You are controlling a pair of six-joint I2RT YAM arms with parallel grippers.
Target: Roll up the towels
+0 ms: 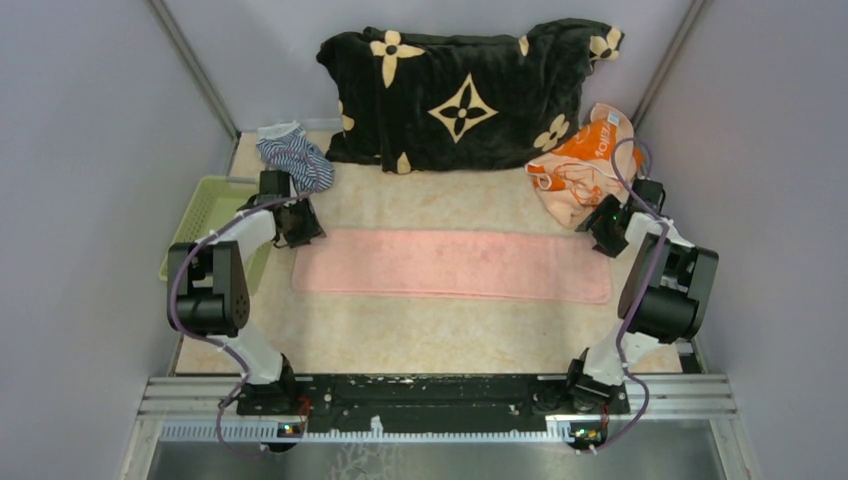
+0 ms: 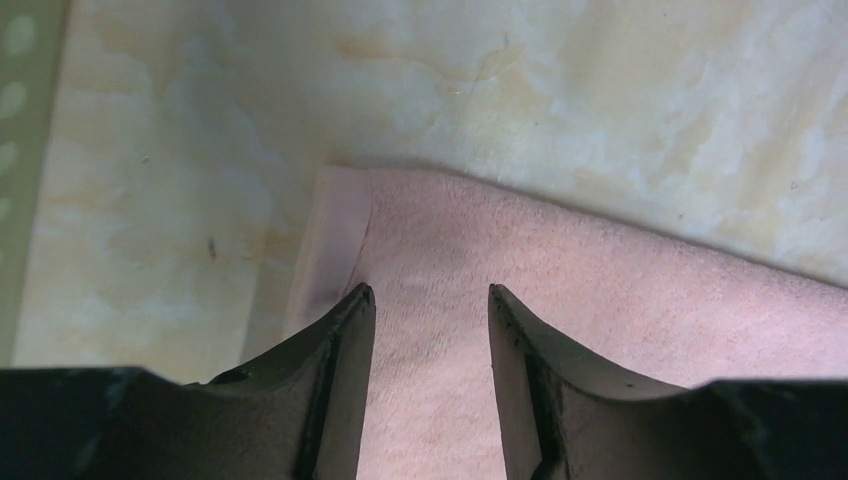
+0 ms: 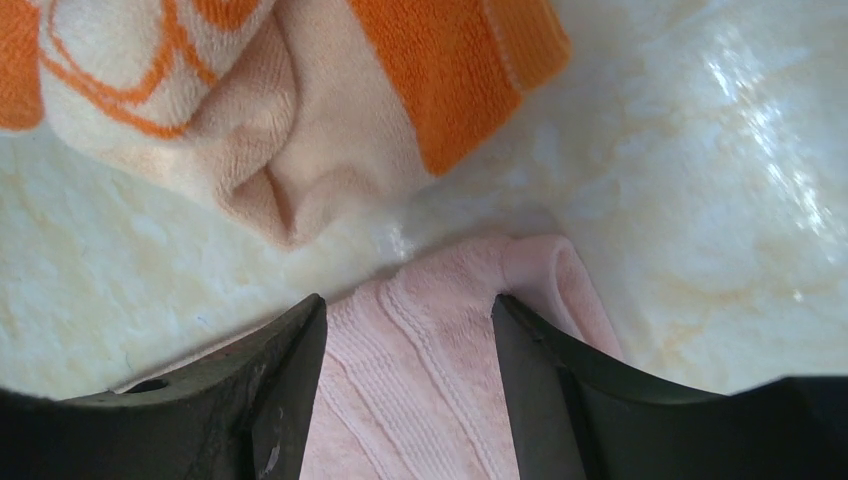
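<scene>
A pink towel (image 1: pixel 450 264) lies flat in a long folded strip across the table. At its far left corner is my left gripper (image 1: pixel 312 237), its fingers part open over the cloth; in the left wrist view the towel (image 2: pixel 560 270) passes below the gap, and nothing is visibly pinched. My right gripper (image 1: pixel 598 240) is at the far right corner. Its fingers stand open above the towel (image 3: pixel 430 360), whose corner is slightly raised and puckered in the right wrist view. The near parts of both corners are partly covered by the grippers.
An orange and cream towel (image 1: pixel 580 170) lies bunched just behind the right corner. A dark patterned blanket (image 1: pixel 400 110) fills the back. The green basket (image 1: pixel 190 225) and a striped cloth (image 1: pixel 295 160) are at left. Bare table (image 1: pixel 450 340) shows in front.
</scene>
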